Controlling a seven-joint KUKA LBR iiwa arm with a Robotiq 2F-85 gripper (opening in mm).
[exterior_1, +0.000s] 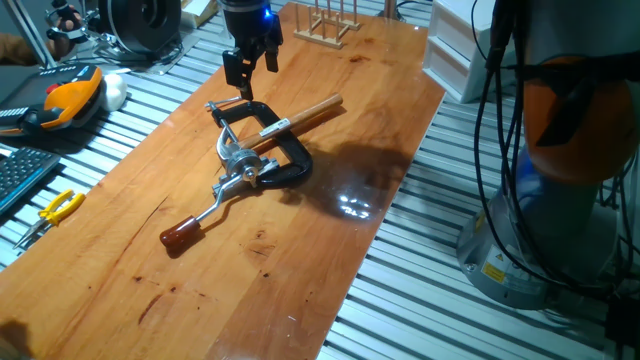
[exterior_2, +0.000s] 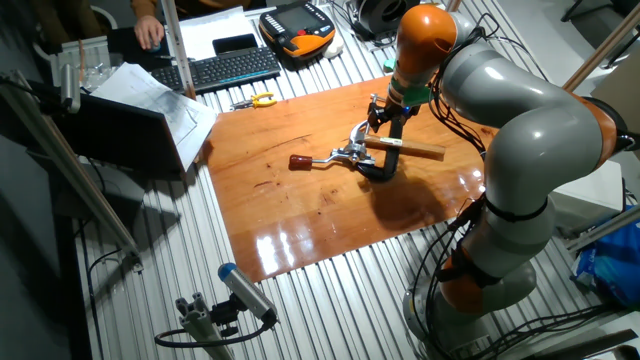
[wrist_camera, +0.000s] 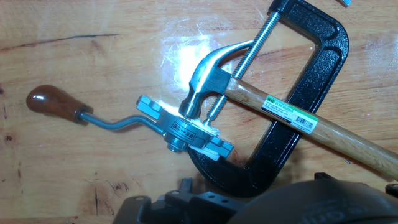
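A claw hammer (wrist_camera: 249, 94) with a wooden handle and green-white label lies across a black C-clamp (wrist_camera: 323, 68). Its steel head rests by the clamp's screw and a metal crank tool (wrist_camera: 181, 132). That tool's brown wooden knob (wrist_camera: 55, 106) points left in the wrist view. All three are heaped together on the wooden table. Above the clamp's far end in exterior view 1 is my gripper (exterior_1: 259, 80), its fingers apart and nothing visible between them. Only dark parts of it show along the bottom of the wrist view.
A wooden rack (exterior_1: 325, 25) stands at the table's far end. Yellow pliers (exterior_1: 62, 207) and an orange-black teach pendant (exterior_1: 55, 98) lie off the left edge, along with a keyboard (exterior_2: 228, 82). The table's near part (exterior_1: 200, 310) is clear.
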